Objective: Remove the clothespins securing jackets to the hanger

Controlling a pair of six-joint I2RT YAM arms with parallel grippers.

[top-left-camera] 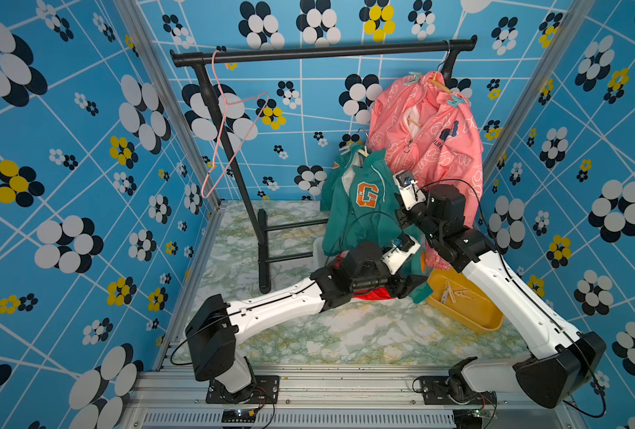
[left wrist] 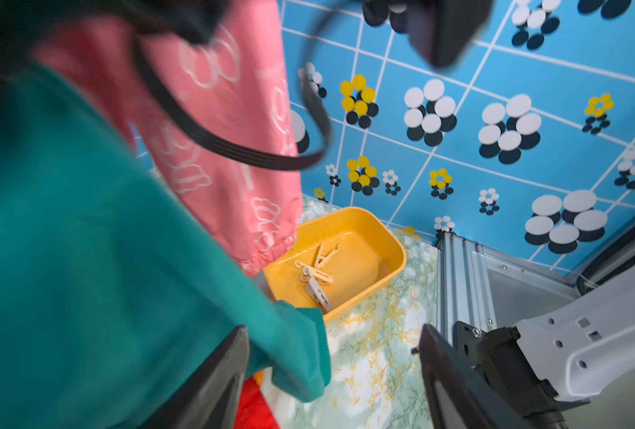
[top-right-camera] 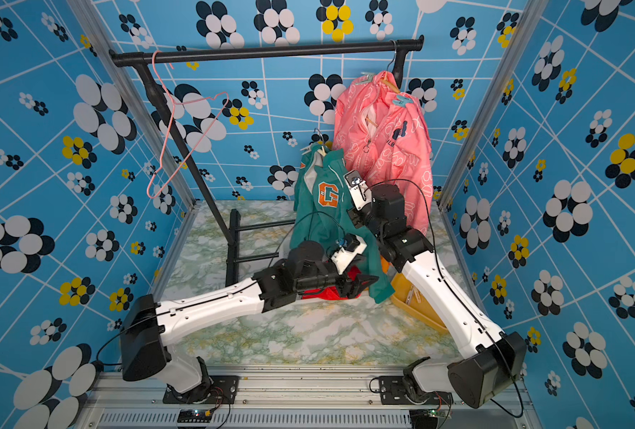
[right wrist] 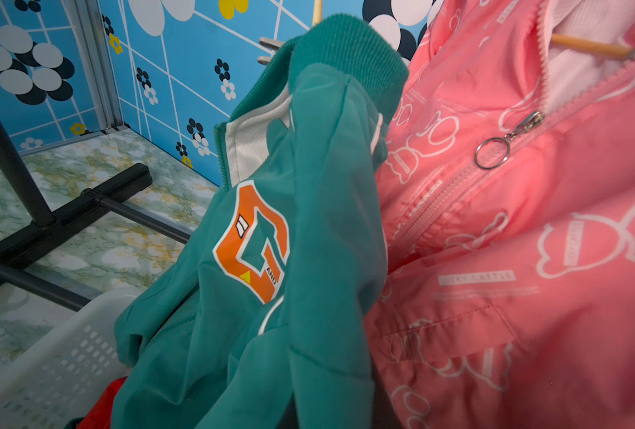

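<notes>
My right gripper [top-left-camera: 401, 208] is shut on the green jacket [right wrist: 331, 236] near its shoulder and side; cloth hides most of the fingers in the right wrist view. The green jacket still has a hanger at its collar, with a greyish clothespin [right wrist: 269, 48] showing beside the collar. Low in front of the jacket, my left gripper stands open, nothing between its fingers. A pink jacket [top-left-camera: 432, 150] hangs on the rack's right end. A teal clothespin [top-left-camera: 455, 100] and a greyish-green clothespin [top-left-camera: 412, 78] sit at its shoulders.
A yellow bin [left wrist: 378, 254] holds several clothespins [left wrist: 317, 275]. Behind the left arm is a white basket [right wrist: 81, 350] with red cloth [right wrist: 106, 404]. An empty pink hanger [top-left-camera: 221, 143] hangs from the black rack [top-left-camera: 317, 53] at left. The counter front is mostly clear.
</notes>
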